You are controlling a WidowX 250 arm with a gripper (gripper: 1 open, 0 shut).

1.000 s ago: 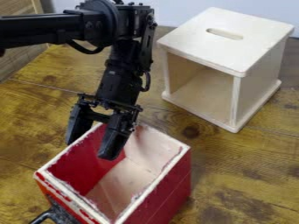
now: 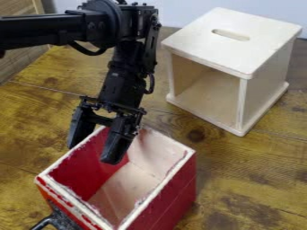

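My black gripper [image 2: 96, 139] hangs from the arm at the centre left, its fingers reaching down at the far rim of an open red wooden box [image 2: 168, 202] with a pale, unpainted-looking interior. One finger is over or inside the box, the other at its outer left side. Nothing is held between them.
A pale plywood cube [image 2: 234, 40] with an open front and a slot in its top stands at the back right. The wooden table [image 2: 252, 175] is clear to the right. Black cable or hardware lies at the bottom left.
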